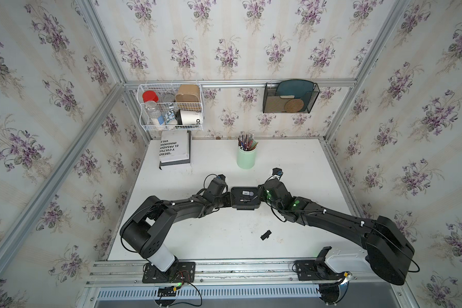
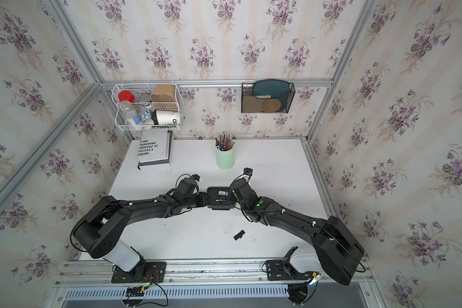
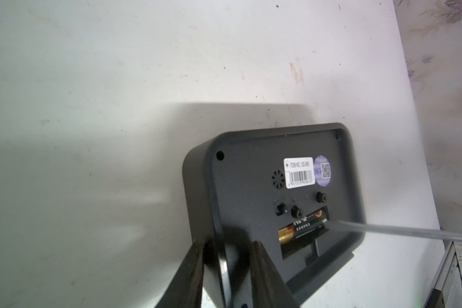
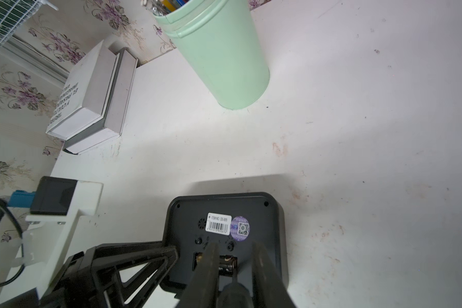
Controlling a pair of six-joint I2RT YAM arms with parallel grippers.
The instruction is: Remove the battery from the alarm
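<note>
The black alarm (image 1: 244, 204) faces down with its back toward the cameras, its battery compartment open and a battery (image 3: 297, 230) lying inside. My left gripper is at the alarm's left edge, fingers on either side of that edge; whether they grip it is unclear. My right gripper is shut on a thin metal tool (image 3: 395, 229), whose tip reaches to the battery's right end in the left wrist view.
A green pen cup (image 1: 246, 158) stands behind the alarm, books (image 1: 173, 151) at the back left. A small black piece (image 1: 265, 234) lies in front of the alarm. The table's right side is clear.
</note>
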